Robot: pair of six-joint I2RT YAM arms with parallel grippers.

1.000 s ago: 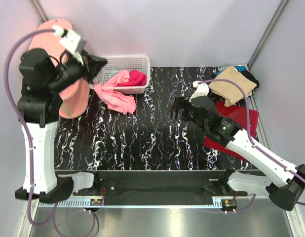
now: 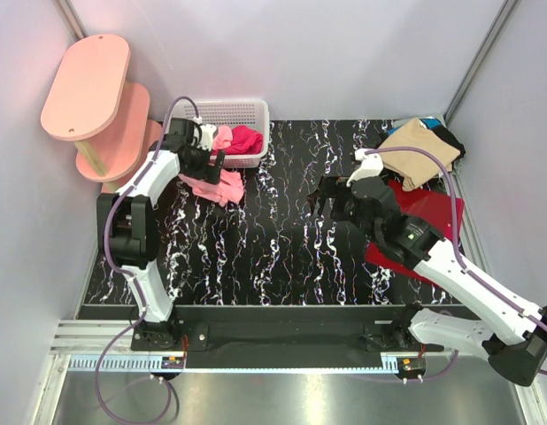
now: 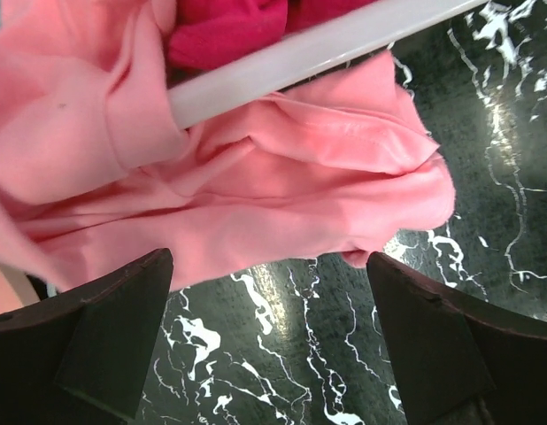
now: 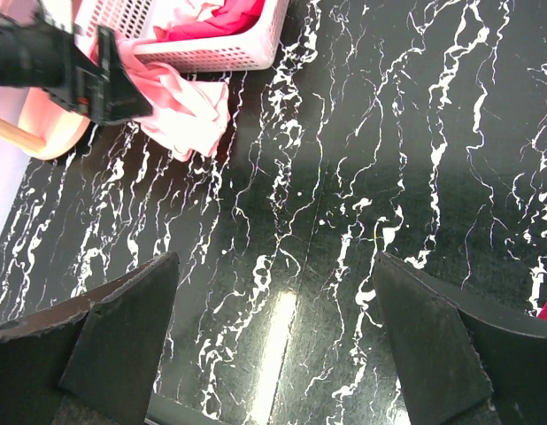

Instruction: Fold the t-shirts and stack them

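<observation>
A pink shirt (image 3: 256,221) hangs over the rim of the white basket (image 2: 256,119), part inside and part on the table. Deeper in the basket lies a crimson shirt (image 2: 246,140). My left gripper (image 2: 215,168) is open just above the pink cloth; in its wrist view the fingers (image 3: 88,341) stand wide apart, with the cloth's near edge ahead and bare table between them. Out over the middle of the table, my right gripper (image 2: 319,197) is also open, with only the dark surface between its fingers.
A tan folded cloth (image 2: 419,152) lies on blue and black cloths at the back right. Nearer, a red cloth (image 2: 428,208) is spread flat, partly under the right arm. A pink tiered shelf (image 2: 88,84) stands at left. The table's centre is clear.
My left arm has come down from high at the left to low over the pink shirt by the basket. The shirts look unmoved, and the right arm has barely shifted.
</observation>
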